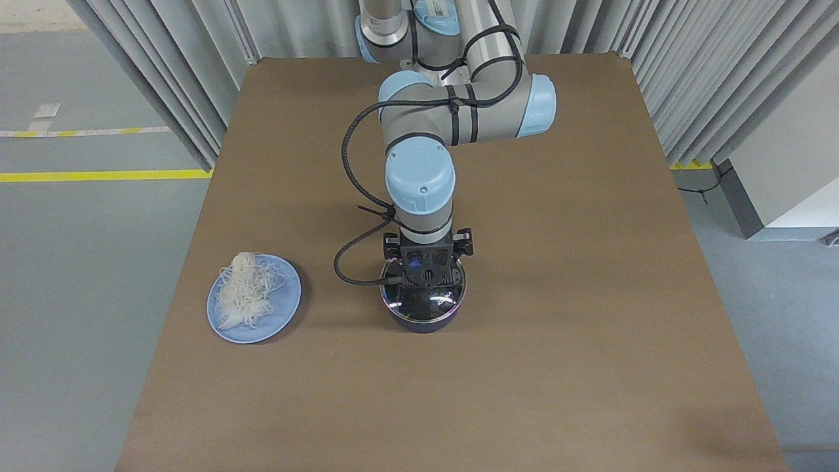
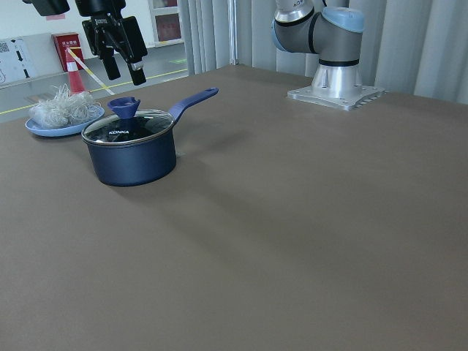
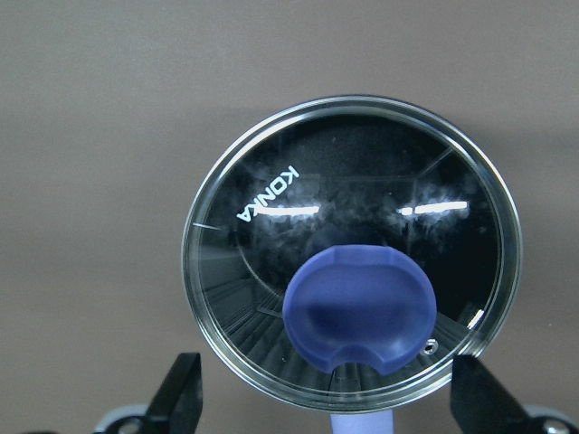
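Observation:
A dark blue pot with a glass lid and a blue knob stands on the table, its handle pointing toward the robot's base. My gripper hangs open just above the lid, its two fingertips apart with nothing between them; in the wrist view they sit at the lower left and lower right, either side of the knob's lower part. In the front view the gripper body hides the knob.
A blue plate with white noodles sits left of the pot. The rest of the brown table is clear.

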